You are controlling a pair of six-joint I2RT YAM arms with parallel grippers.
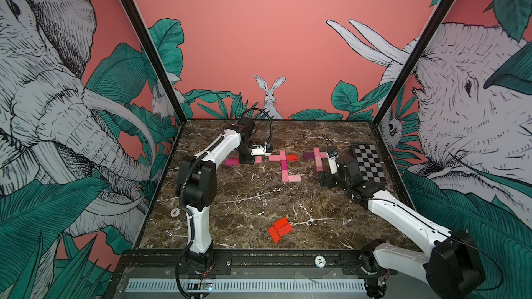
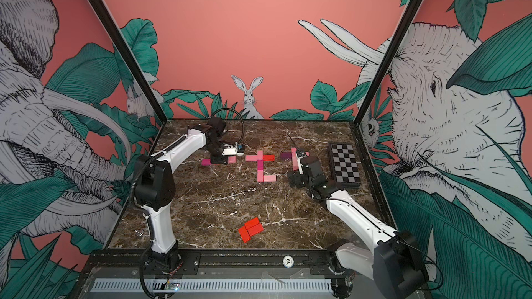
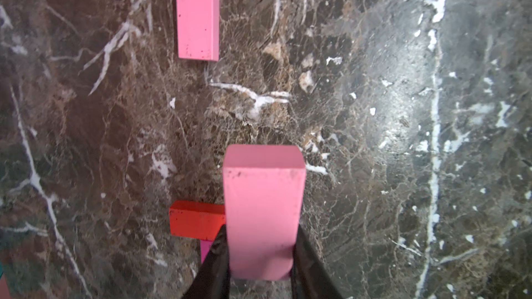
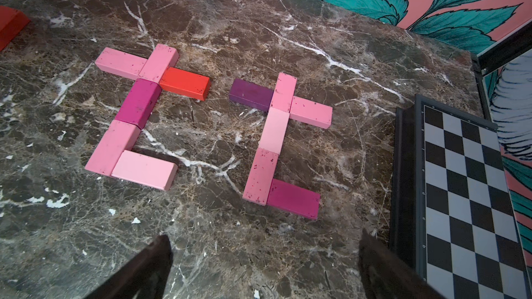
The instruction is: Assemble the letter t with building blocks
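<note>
My left gripper is shut on a pink block [image 3: 262, 205], held above a red block [image 3: 191, 218] and a magenta block [image 3: 205, 249] at the table's back left. Right of it lie two t shapes of blocks: one with pink, magenta [image 4: 138, 102] and red [image 4: 184, 83] pieces, the other with pink [image 4: 273, 130] and purple [image 4: 250, 94] pieces and a magenta foot [image 4: 293, 199]. My right gripper is open above the table near the right shape, nothing between its fingers.
A checkered board [image 2: 344, 163] lies at the right edge. Several red blocks [image 1: 279, 229] lie together at the front middle. The left front of the marble table [image 1: 216, 221] is largely clear.
</note>
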